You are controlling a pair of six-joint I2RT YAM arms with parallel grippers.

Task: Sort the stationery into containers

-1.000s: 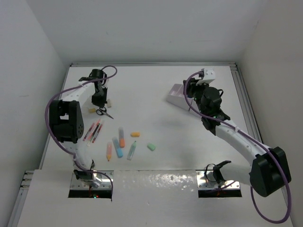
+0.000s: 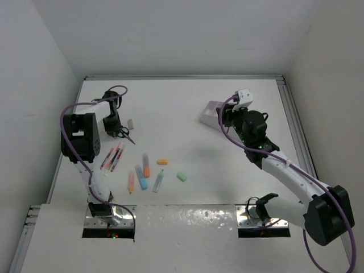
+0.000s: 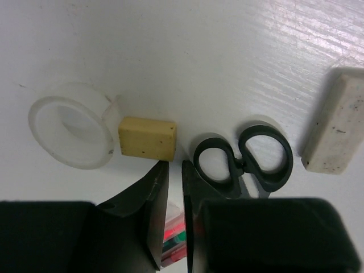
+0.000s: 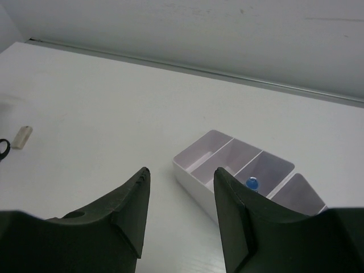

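Note:
My left gripper is shut with nothing clear between its fingers, low over a tan block [image 3: 147,136] on the white table. A clear ring-shaped piece [image 3: 71,131] lies left of the block, black scissors [image 3: 264,165] and a pale eraser [image 3: 333,122] to its right; pens [image 3: 173,244] show below. The white compartment container [image 4: 193,187] stands at the back right, with something blue in one compartment. My right gripper hangs near it, part open, its fingers apart and empty.
Orange [image 2: 145,165], blue [image 2: 141,177] and clear pieces, a yellow [image 2: 162,161] and a green eraser [image 2: 181,176] lie across the near middle. The back middle and right front of the table are clear. Walls surround the back and sides.
My left gripper has moved slightly left and toward the near side, over the tan block. The right arm has shifted a little toward the near side.

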